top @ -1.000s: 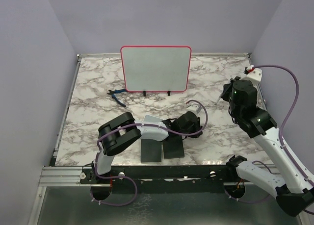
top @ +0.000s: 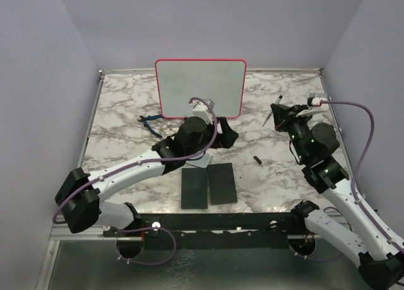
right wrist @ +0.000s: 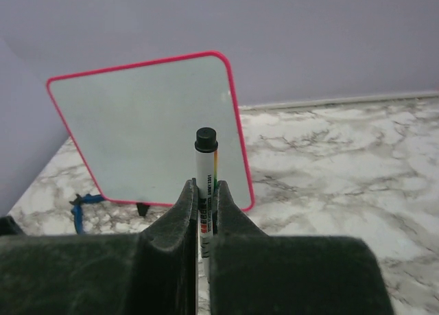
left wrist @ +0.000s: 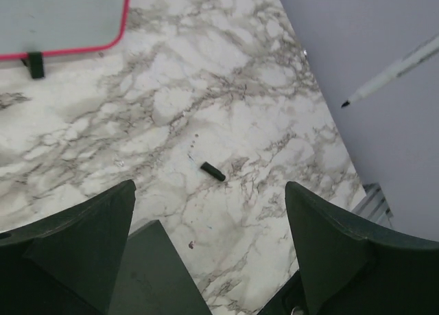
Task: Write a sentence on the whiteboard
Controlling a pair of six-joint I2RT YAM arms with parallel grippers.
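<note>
The blank whiteboard (top: 201, 88) with its red-pink frame stands upright at the back of the table. My right gripper (top: 278, 111) is shut on a white marker (right wrist: 206, 165), raised over the table's right side. In the left wrist view the marker (left wrist: 391, 71) shows a bare dark tip, pointing down and to the left. A small black cap (top: 257, 160) lies loose on the marble table. My left gripper (top: 228, 132), open and empty, hovers in front of the whiteboard's lower edge, up and left of the cap.
Two dark flat pads (top: 194, 189) lie at the front middle, with a white sheet (top: 199, 160) behind them, partly under my left arm. Blue-handled pliers (top: 151, 124) rest left of the whiteboard. The right rear tabletop is clear.
My left gripper has opened and moved back and left, exposing the black cap on the table. My right gripper has shifted left with the marker.
</note>
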